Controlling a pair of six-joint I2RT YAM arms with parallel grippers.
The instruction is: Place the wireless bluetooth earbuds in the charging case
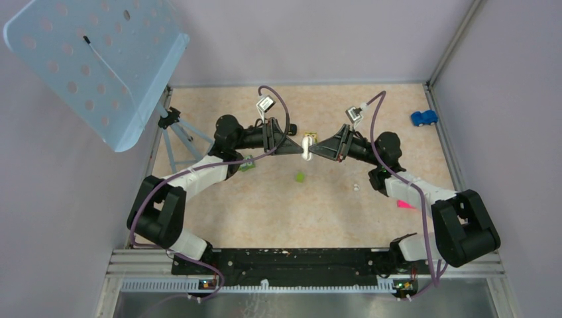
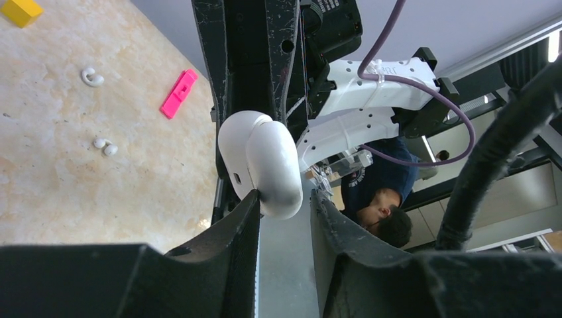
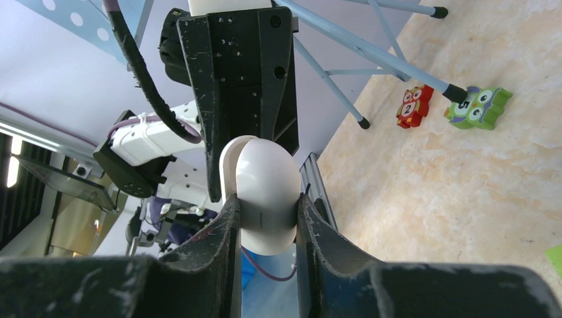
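Observation:
The white charging case (image 1: 307,148) hangs above the table between my two grippers, its two shells nearly together with a seam between them. My right gripper is shut on the rounded shell. In the left wrist view, my left gripper's (image 2: 285,199) fingertips stand slightly apart at the end of the case (image 2: 274,169). One fingertip overlaps it, and a thin gap shows beside the other, so whether they grip it is unclear. Two small white earbuds, one C-shaped earbud (image 2: 97,80) and one two-lobed earbud (image 2: 111,150), lie on the table. The inside of the case is hidden.
A pink piece (image 2: 179,95) and a yellow block (image 2: 21,11) lie on the table. An owl toy (image 3: 480,109), a red owl toy (image 3: 414,106) and a light-blue stand's leg (image 3: 421,77) are by the left arm. The front of the table is mostly clear.

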